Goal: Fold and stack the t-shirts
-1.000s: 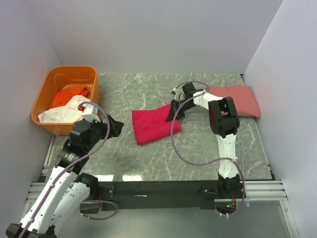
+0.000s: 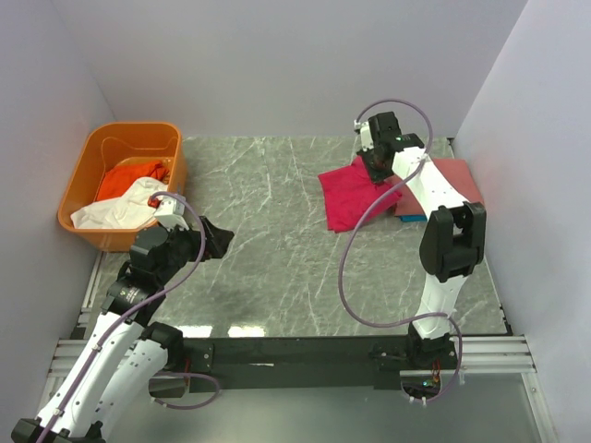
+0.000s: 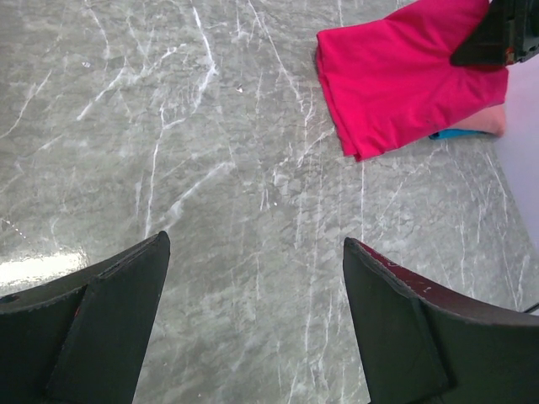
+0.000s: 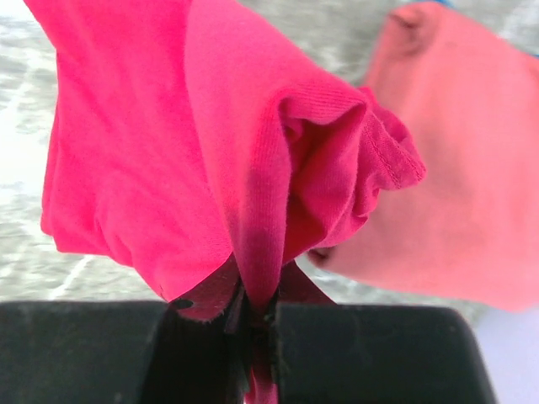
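Note:
A bright crimson folded shirt (image 2: 346, 196) hangs from my right gripper, which is shut on a bunched fold of it. Part of the cloth is lifted; whether its lower edge touches the table cannot be told. Just right of it lies a salmon-pink folded shirt (image 4: 467, 160), with a strip of blue cloth (image 2: 413, 219) showing under its edge. The crimson cloth's right side overlaps the pink one in the top view. Over the table's left part, my left gripper stands open, only bare tabletop between its fingers.
An orange bin (image 2: 168, 138) at the left holds an orange cloth (image 2: 129, 178) and a white cloth (image 2: 118, 210). The grey marbled table (image 2: 268, 268) is clear in the middle. Walls close in at back and right.
The right gripper has carried the crimson shirt rightward and toward the back, from the table's middle to the pink shirt's left edge. My left arm has stayed still.

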